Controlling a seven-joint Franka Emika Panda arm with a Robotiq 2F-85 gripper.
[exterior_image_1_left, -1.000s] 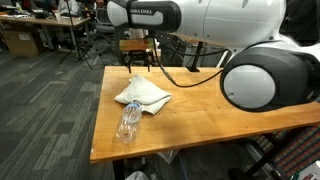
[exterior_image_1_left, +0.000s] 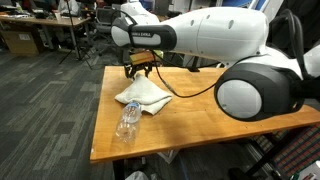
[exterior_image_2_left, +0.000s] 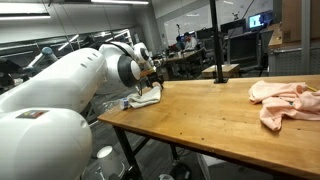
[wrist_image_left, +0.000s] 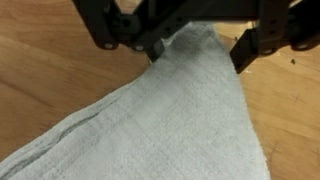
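A white cloth (exterior_image_1_left: 146, 94) lies rumpled on the wooden table toward its far left part. My gripper (exterior_image_1_left: 141, 74) is down at the cloth's far end. In the wrist view the cloth (wrist_image_left: 175, 110) narrows to a raised fold that reaches up between the fingers of the gripper. Its fingers stand apart on either side of that fold, part open. Whether both touch the cloth cannot be made out. From the second exterior view the cloth (exterior_image_2_left: 146, 97) shows small beneath the arm.
A clear plastic bottle or container (exterior_image_1_left: 128, 121) lies near the table's left edge, close to the cloth. A pink cloth (exterior_image_2_left: 283, 103) lies at the table's other end. The wooden table (exterior_image_2_left: 205, 115) is bare between them.
The arm has come down and a little to the right, bringing the gripper from above the cloth to its far end. The cloth's far end now looks slightly raised.
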